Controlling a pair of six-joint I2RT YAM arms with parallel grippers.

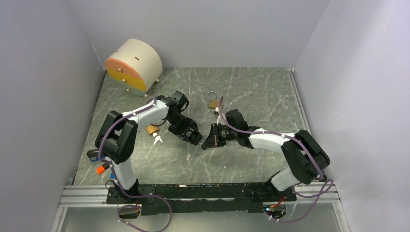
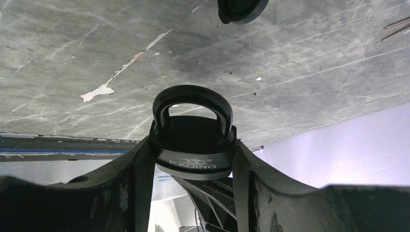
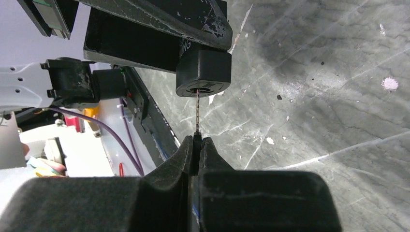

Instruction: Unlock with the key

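A black KAIJING padlock (image 2: 192,154) with a closed shackle is held off the table between the fingers of my left gripper (image 1: 192,135). In the right wrist view the padlock's bottom face (image 3: 203,79) with the keyhole faces my right gripper (image 1: 207,144). The right gripper is shut on a thin key (image 3: 197,111), whose blade reaches up to the keyhole; how deep the tip sits I cannot tell.
A brass padlock (image 1: 213,104) with an open shackle lies behind the grippers. Another brass padlock (image 1: 152,129) and silver keys (image 1: 157,137) lie left. A cylindrical box (image 1: 135,63) stands back left, tools (image 1: 101,169) at front left. The back right table is clear.
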